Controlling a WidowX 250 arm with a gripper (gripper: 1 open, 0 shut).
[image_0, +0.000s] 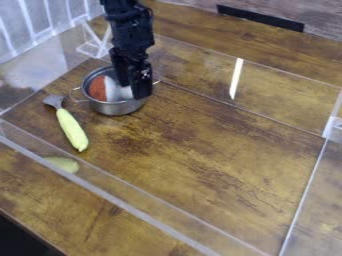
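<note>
A steel pot (115, 104) with handles sits at the upper left, holding an orange-red item (98, 86) and a white item partly hidden by the black gripper (136, 78). The gripper hangs down from the top over the pot's right side, its fingers low at the white item. It looks open, though the tips are hard to make out. A grey-headed utensil with a yellow handle (71, 128) lies left of and below the pot.
The wooden table (214, 170) is clear in the middle and right. Transparent barriers run along the left, lower and right sides. A small pale yellow-green item (60, 163) lies at the lower left.
</note>
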